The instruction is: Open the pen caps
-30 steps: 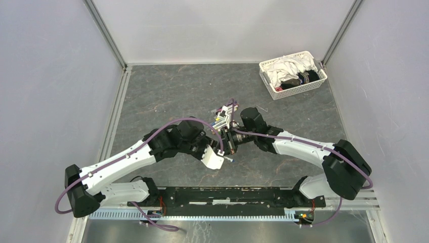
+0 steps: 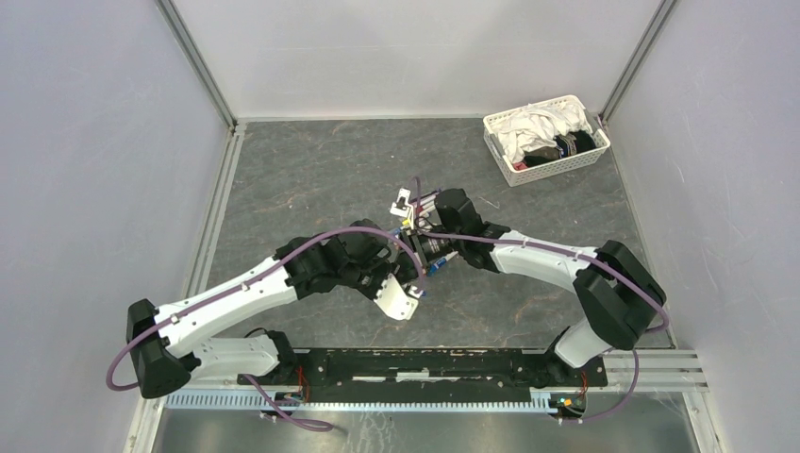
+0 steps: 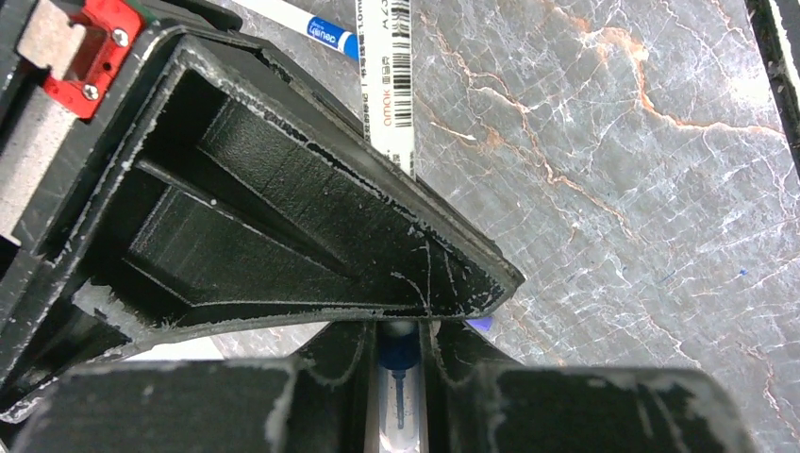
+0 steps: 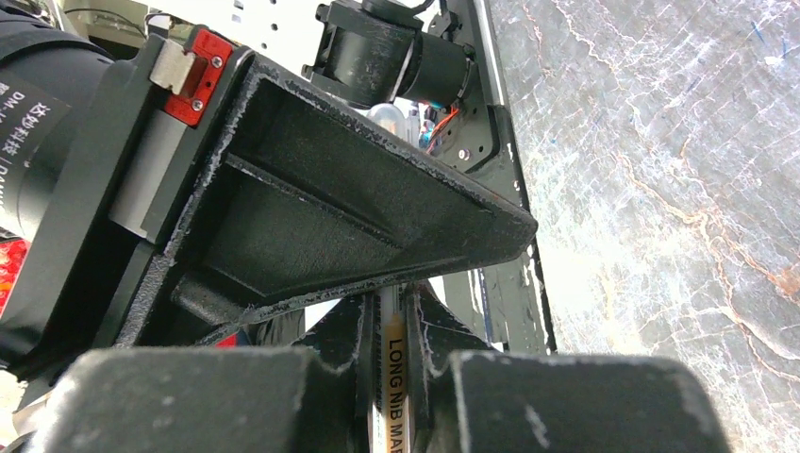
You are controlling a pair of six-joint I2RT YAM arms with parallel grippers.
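Note:
In the left wrist view my left gripper has its fingers close on both sides of a clear cap (image 3: 401,415) with a dark blue part; whether they press it cannot be told. Above, in line with it, runs a white marker barrel (image 3: 387,85) with a barcode, passing behind my right gripper. From the right wrist view, my right gripper is shut on the lettered marker barrel (image 4: 394,387). Beyond the left gripper's black finger (image 4: 368,198) shows the clear rounded cap end (image 4: 385,117). The joint between cap and barrel is hidden.
A loose white marker with a blue end (image 3: 325,33) lies on the marbled table (image 3: 613,236). More pens (image 2: 429,200) lie partly covered by the right arm. At the back right stands a white basket (image 2: 514,173) holding cloth. The table is clear at back left.
My right arm has shifted left and a little toward the back. The left arm has stayed nearly in place after a slight shift right. Blue-ended pens show below the right gripper.

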